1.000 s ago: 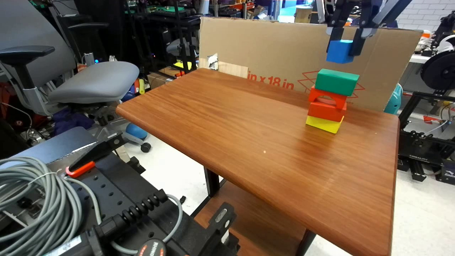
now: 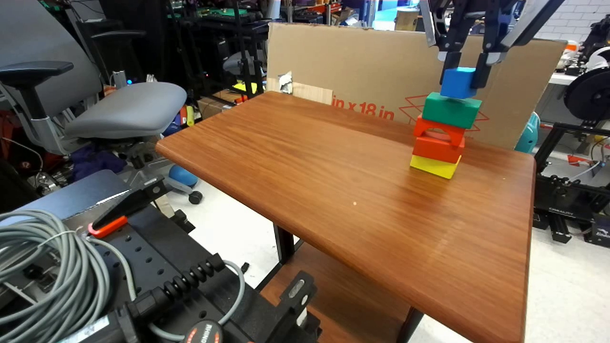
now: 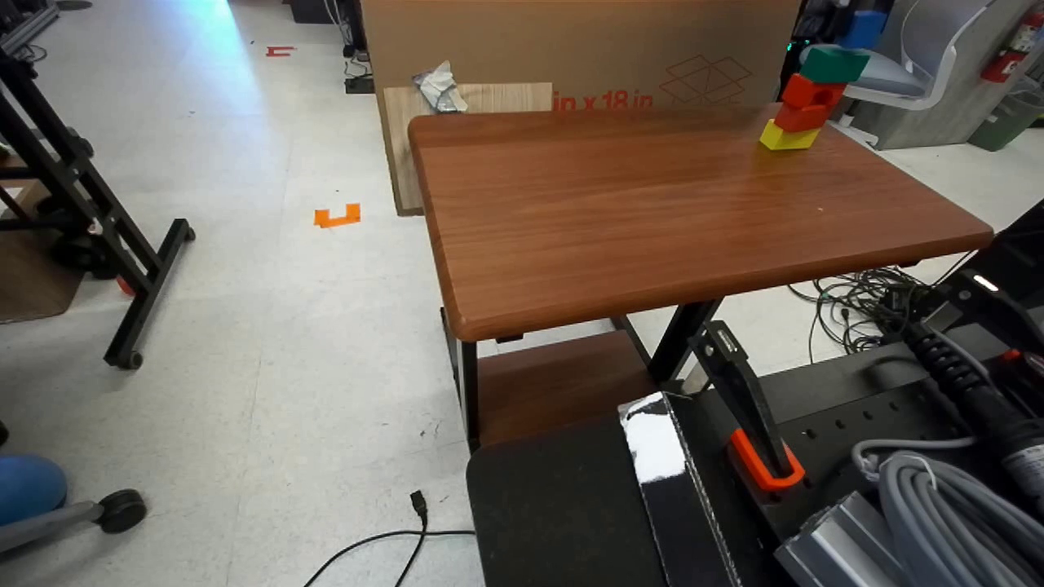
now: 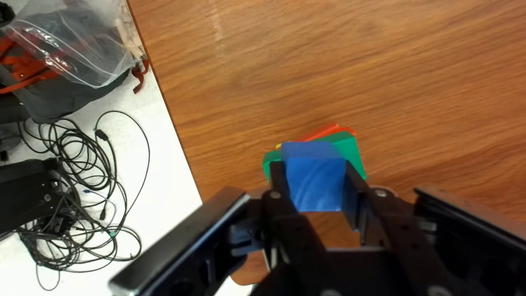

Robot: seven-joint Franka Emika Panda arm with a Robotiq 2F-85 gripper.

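My gripper [image 2: 463, 80] points down and is shut on a blue block [image 2: 457, 83], one finger on either side of it. Directly below is a stack: a green block [image 2: 452, 110] on top, then a red arch [image 2: 439, 129], a red block [image 2: 438, 148] and a yellow block [image 2: 434, 166] on the table. The blue block's underside is at or just above the green top; whether they touch I cannot tell. From the wrist view, the blue block [image 4: 315, 180] covers much of the green one [image 4: 351, 149]. The stack looks slightly uneven in exterior view 2, with the yellow block [image 3: 789, 136] at its base.
The wooden table [image 2: 320, 166] is otherwise clear. A cardboard sheet [image 2: 366, 68] stands behind its far edge, close to the stack. Beyond the table edge, loose cables [image 4: 88, 187] lie on the floor.
My gripper has come down with the blue block, from clearly above the stack to right at the green block's top. The stack itself has not visibly moved.
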